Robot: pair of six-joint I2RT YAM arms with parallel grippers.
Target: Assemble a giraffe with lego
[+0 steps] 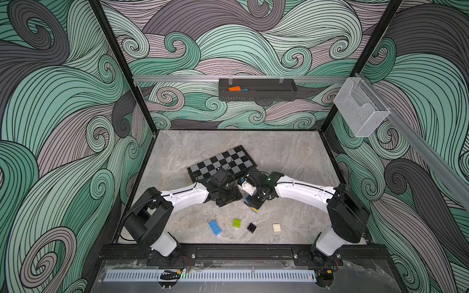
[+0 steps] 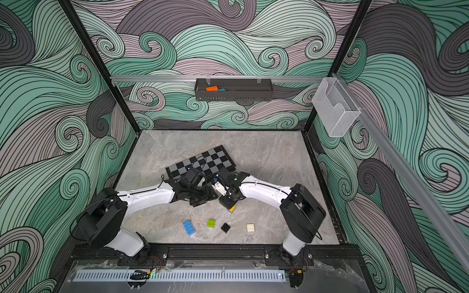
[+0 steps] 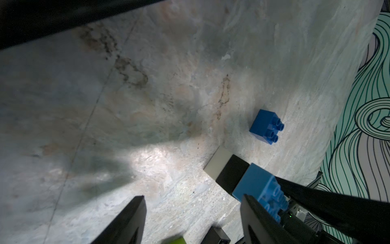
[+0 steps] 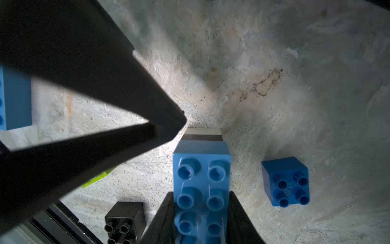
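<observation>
My right gripper is shut on a light blue brick, whose studs face the right wrist camera. Joined to its underside are a black brick and a white brick, clear in the left wrist view. My left gripper has its fingers spread, with nothing held between them. One of them reaches close to the light blue brick in the left wrist view; whether they touch I cannot tell. A yellow piece shows beneath the right gripper, mostly hidden.
Loose on the table lie a dark blue brick, a long blue brick, a green brick, a black brick and a white brick. A checkered board lies behind the grippers. The table's right side is clear.
</observation>
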